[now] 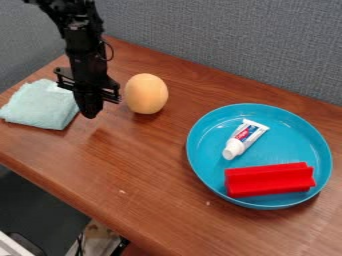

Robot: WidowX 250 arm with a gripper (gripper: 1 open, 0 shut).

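My black gripper (88, 98) hangs low over the left part of the wooden table, just left of an orange egg-shaped object (146, 94) and partly in front of a folded pale blue cloth (39, 106). Its fingertips are dark and small, so whether they hold anything is hard to see. On the right, a blue plate (210, 151) carries a white toothpaste tube (243, 139) and a red object (270, 179), the latter on its front part.
Bare table (154, 180) lies between the cloth and the plate. A grey fabric panel (241, 45) runs behind the table. The table's front edge drops to a dark area with cables at lower left.
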